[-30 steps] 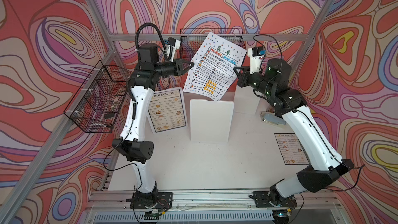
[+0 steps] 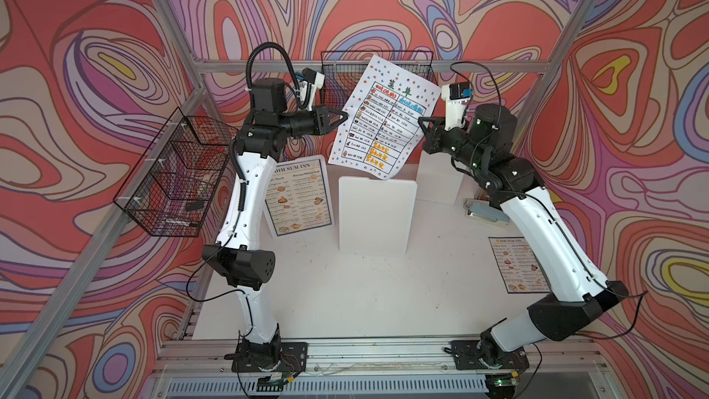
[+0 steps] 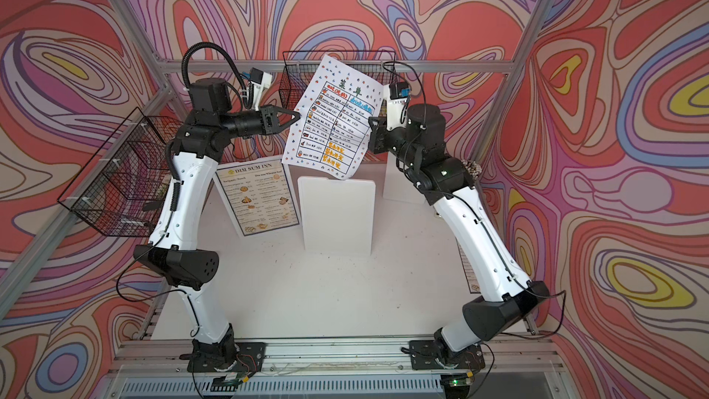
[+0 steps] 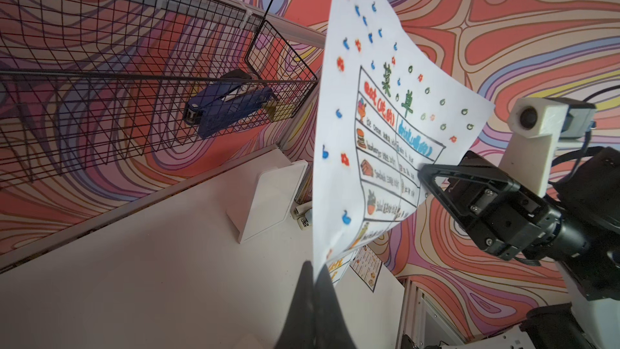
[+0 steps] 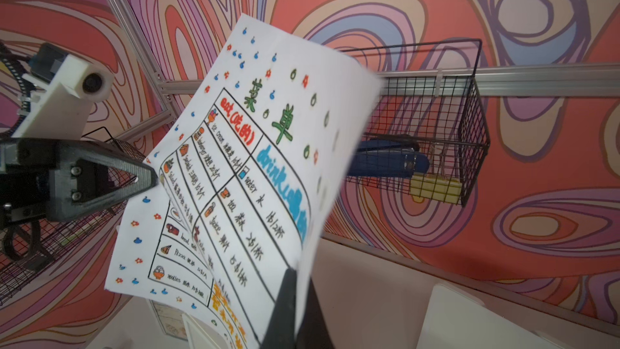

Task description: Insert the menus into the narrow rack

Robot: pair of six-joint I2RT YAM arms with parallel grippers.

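Observation:
A white handwritten menu sheet is held up tilted above the white upright rack in mid-table, its lower edge close to the rack's top. Whether the paper has entered the rack's slot I cannot tell. My left gripper is shut on the sheet's left edge, and in the left wrist view the paper rises from between the fingers. On the opposite edge my right gripper is shut on the sheet; the right wrist view has the paper bending between both grippers.
A DIM SUM INN menu fills a stand at left. Another white stand is behind right, near a metal clip-like object. A loose printed menu lies flat at right. Wire baskets hang left and behind. The front table is clear.
My left gripper has shifted slightly right; the right one has barely moved.

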